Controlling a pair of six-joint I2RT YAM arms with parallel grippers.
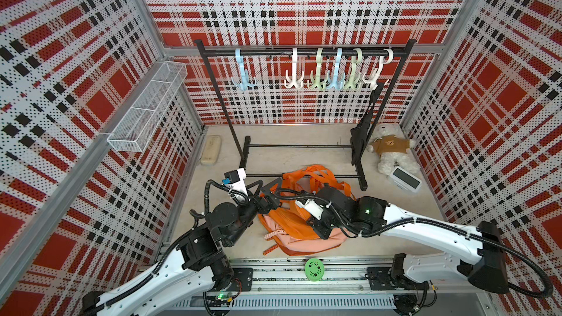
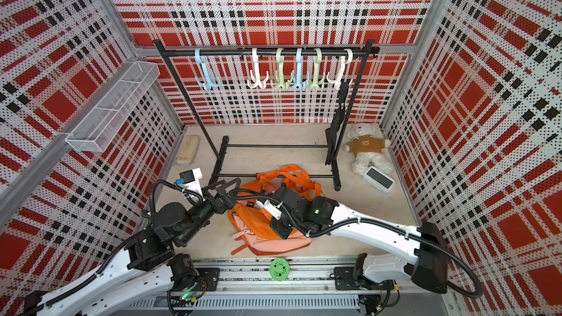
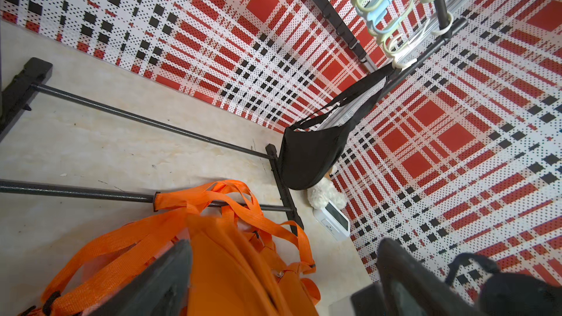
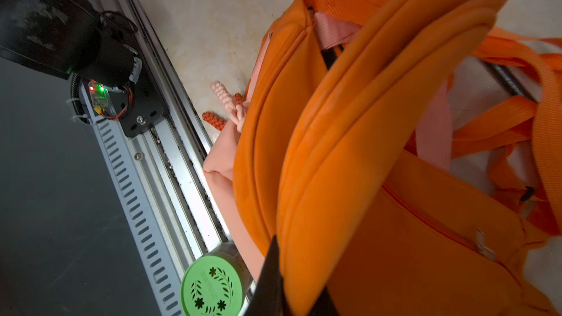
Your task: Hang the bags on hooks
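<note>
An orange bag with pale pink panels (image 1: 310,245) lies slumped on the floor in front of the black rack; its straps (image 3: 234,190) spill over the rack's lower bar. In the right wrist view a fold of orange fabric (image 4: 351,158) rises from the bag, pinched at its base by my right gripper, which is shut on it. My left gripper is over the bag's left part, its fingers wide apart and blurred. Bag fabric shows beyond that gap, and nothing is gripped there. Several blue, white and green hooks (image 1: 294,70) hang from the top bar (image 1: 269,52).
A black bag (image 3: 313,155) hangs at the rack's right end. Near it on the floor are a teddy bear (image 1: 392,146) and a white device (image 1: 405,179). On the left wall is a wire basket (image 1: 146,108). A green lid (image 4: 212,286) sits at the front rail.
</note>
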